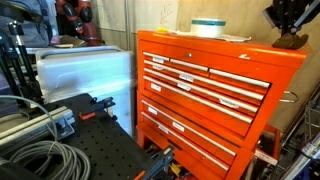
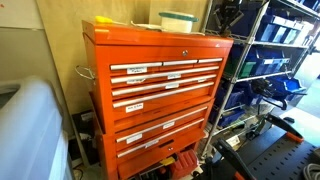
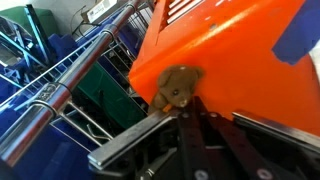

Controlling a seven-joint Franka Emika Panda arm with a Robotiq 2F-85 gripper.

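A small brown plush bear (image 3: 177, 86) shows in the wrist view, its face toward the camera and its lower body partly hidden by my gripper. The fingertips appear closed together on the bear, with only a thin part of it between them. In exterior view 1 the bear (image 1: 291, 42) is directly under my gripper (image 1: 289, 31), at the right end of the red tool cabinet's top (image 1: 225, 48). Whether it rests on that surface or hangs just over it I cannot tell. In exterior view 2 the dark gripper (image 2: 226, 18) is at the cabinet's far right corner.
A white round tub (image 1: 208, 27) stands on the cabinet, left of the gripper. Beside the cabinet's right end is a wire rack (image 2: 250, 45) with blue bins (image 2: 283, 30); its metal post (image 3: 75, 72) runs close by in the wrist view. A white cooler (image 1: 85, 72) stands left.
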